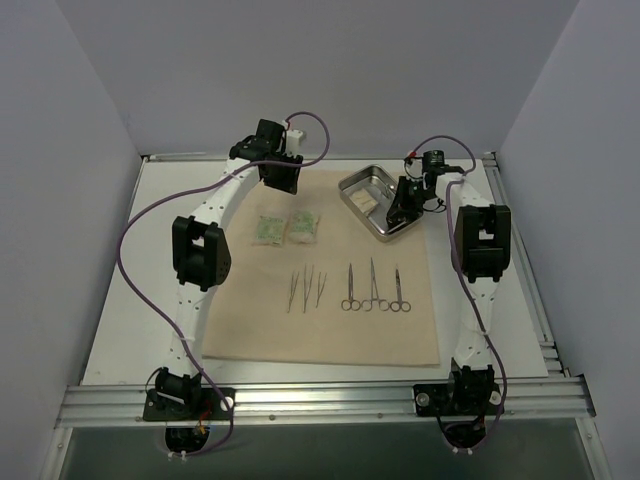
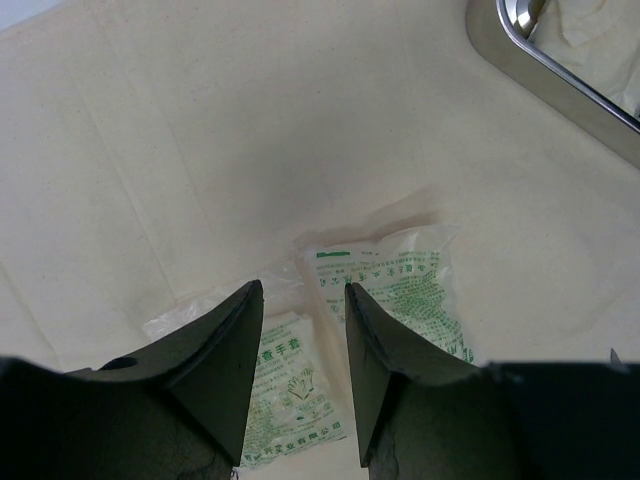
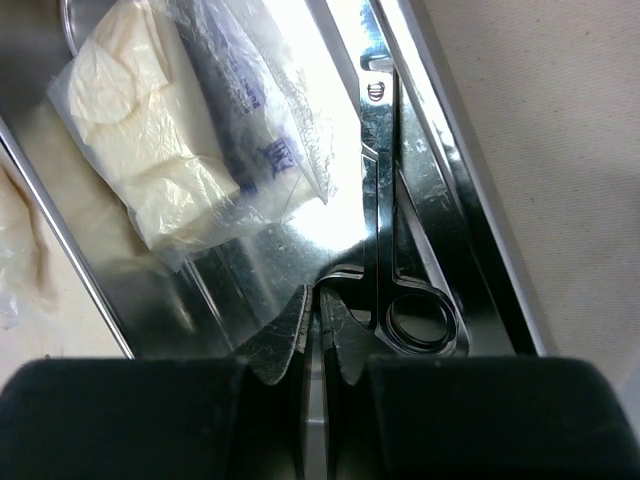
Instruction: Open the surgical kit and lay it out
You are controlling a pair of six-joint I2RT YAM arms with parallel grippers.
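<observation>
In the right wrist view, the metal tray (image 3: 468, 160) holds scissor-like instruments (image 3: 380, 190) with ring handles and a clear bag with a folded cream item (image 3: 165, 130). My right gripper is shut inside the tray, its tips against the near side of a handle ring. Whether the thin ring is between its fingers, I cannot tell. My left gripper stands open and empty above two green-printed packets (image 2: 410, 290) lying on the beige cloth (image 2: 240, 130). In the top view, it hovers just behind those packets.
On the cloth's middle lie three tweezers (image 1: 307, 290) side by side, and right of them three ring-handled instruments (image 1: 374, 285) in a row. The cloth's front strip (image 1: 320, 340) is clear. A shiny metal rounded item (image 2: 524, 14) shows in the tray's corner.
</observation>
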